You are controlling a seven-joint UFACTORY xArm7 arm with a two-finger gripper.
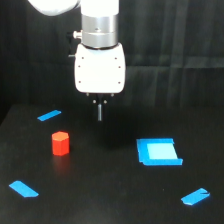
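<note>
A small red block (pixel 60 143) stands on the dark table at the left in the camera view. My gripper (pixel 99 112) hangs from the white hand (pixel 99 72) above the table, to the right of the block and clear of it. Its fingers show as one slim grey bar in the middle, so it looks shut. Nothing shows between the fingers. A pale square (pixel 160 151) edged with blue tape lies flat at the right.
Strips of blue tape lie at the back left (pixel 49 115), the front left (pixel 23 188) and the front right (pixel 195 197). Bare dark table surrounds the block and fills the middle. A black curtain hangs behind.
</note>
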